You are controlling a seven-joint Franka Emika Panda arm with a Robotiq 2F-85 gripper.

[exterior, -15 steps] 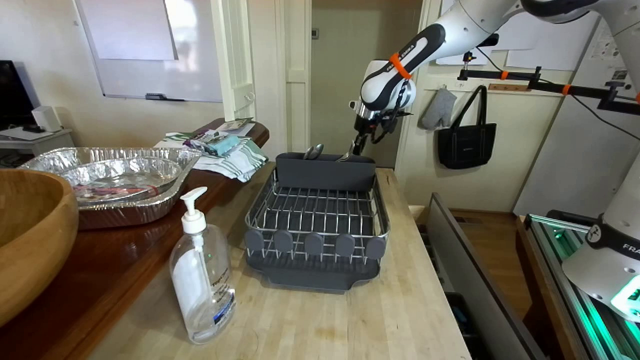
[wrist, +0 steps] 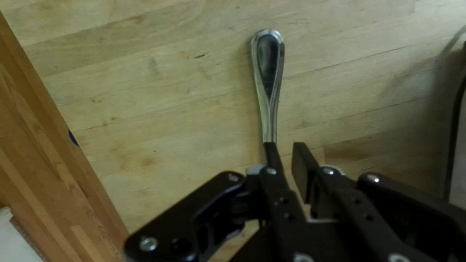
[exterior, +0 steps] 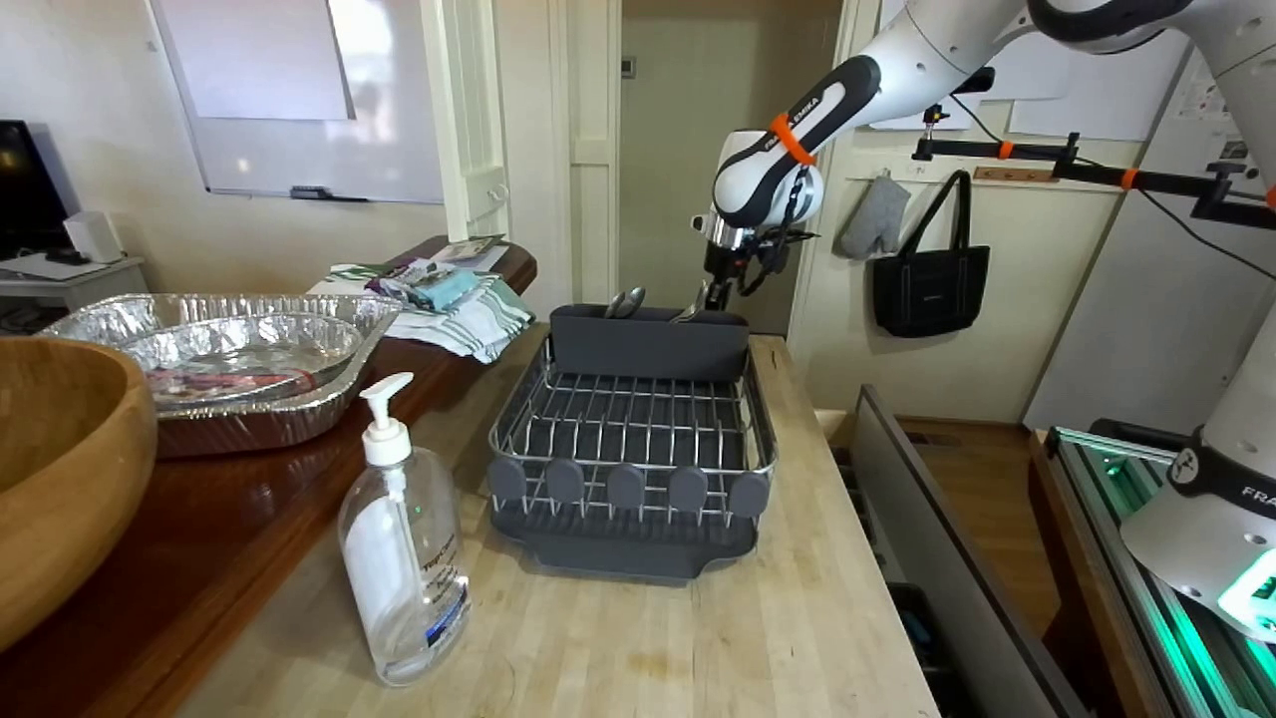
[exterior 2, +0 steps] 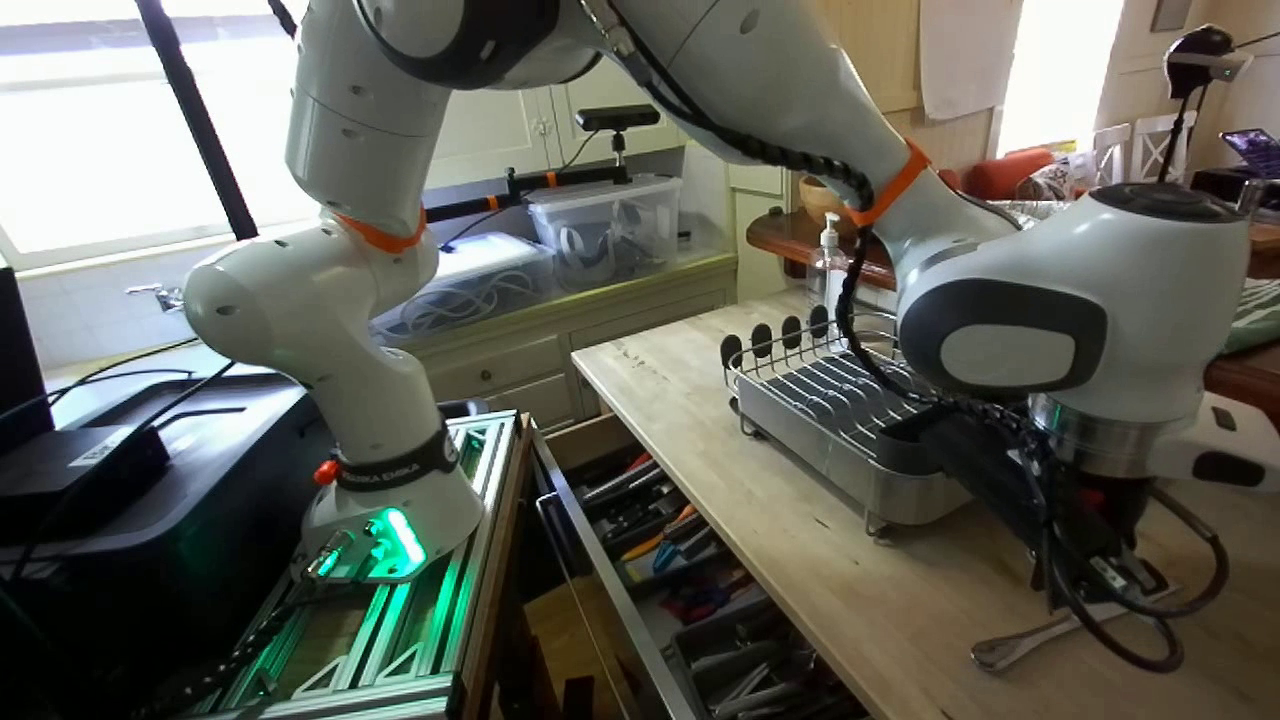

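A shiny metal utensil [wrist: 267,74] lies along the wooden counter in the wrist view, its rounded handle end pointing away from my gripper. The fingers stand close together, shut on the utensil, whose other end is hidden under them. In exterior view 2 the handle [exterior 2: 1020,648] reaches out from below the gripper, low over the wood; whether it touches the counter I cannot tell. Exterior view 1 has the gripper low behind the dish rack [exterior: 640,419], where the rack's cutlery holder [exterior: 652,347] hides the fingertips.
Several utensils [exterior: 624,303] stand in the cutlery holder. A pump bottle [exterior: 407,550] is in front of the rack. Beside the counter, an open drawer [exterior 2: 690,540] holds tools and cutlery. Bare counter [exterior: 766,646] shows at the front right.
The arm's wrist has shifted slightly left and down in exterior view 1. The rack and bottle are where they were.
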